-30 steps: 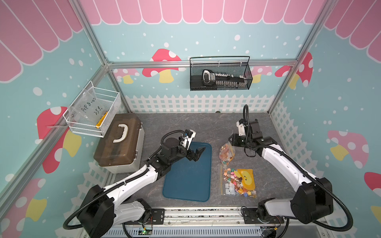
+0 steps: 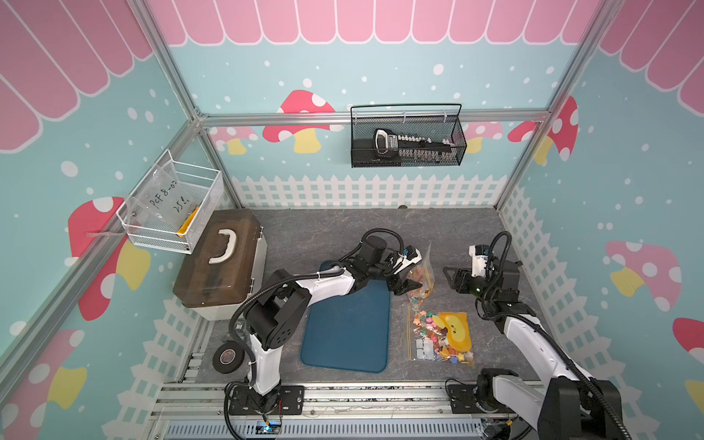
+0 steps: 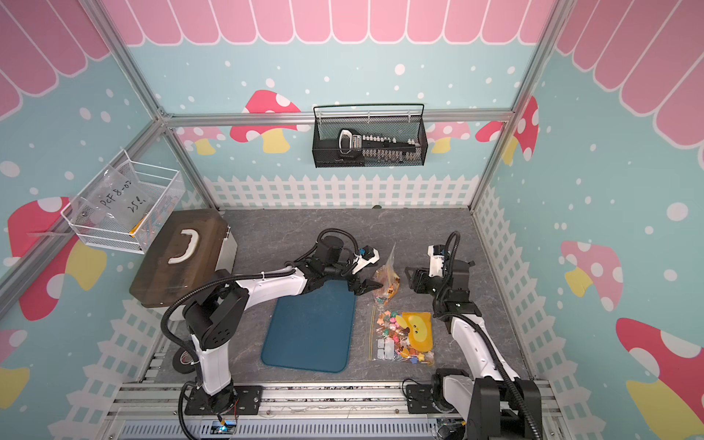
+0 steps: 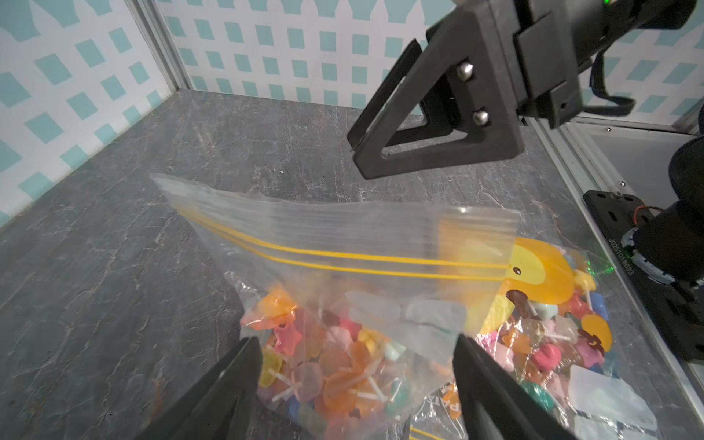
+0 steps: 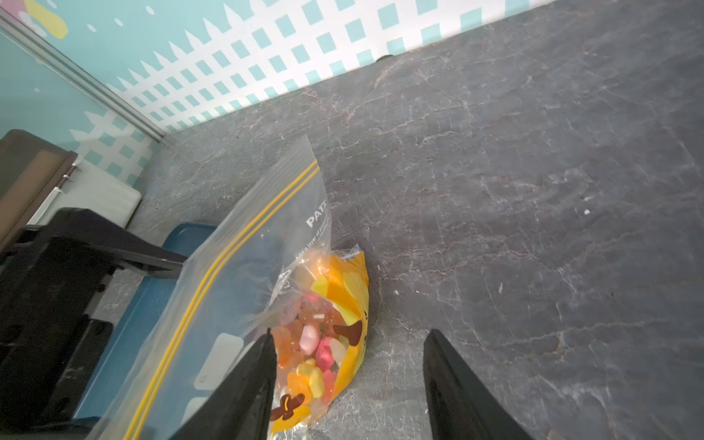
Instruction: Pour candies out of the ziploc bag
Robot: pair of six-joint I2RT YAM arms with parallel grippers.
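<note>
A clear ziploc bag of candies (image 2: pixel 424 277) stands upright on the table, right of the blue tray (image 2: pixel 344 330). Its yellow zip line spans the left wrist view, with colourful candies (image 4: pixel 337 366) below. My left gripper (image 2: pixel 410 275) is at the bag's left side, its fingers (image 4: pixel 227 396) apart and the bag visible between and beyond them. Right of the bag, across a gap, my right gripper (image 2: pixel 457 278) also has its fingers (image 5: pixel 245 388) spread with nothing held. In the right wrist view the zip edge of the bag (image 5: pixel 322 352) leans left.
A second bag of candies (image 2: pixel 429 341) lies flat in front of the standing one, with a yellow patch. A brown-lidded box (image 2: pixel 220 256) stands at the left and black tape (image 2: pixel 228 356) in front of it. Dark table at the back is bare.
My left gripper has moved right from over the tray up to the bag. My right gripper has drawn away rightward from the bag's top. The upper bag now stands taller.
</note>
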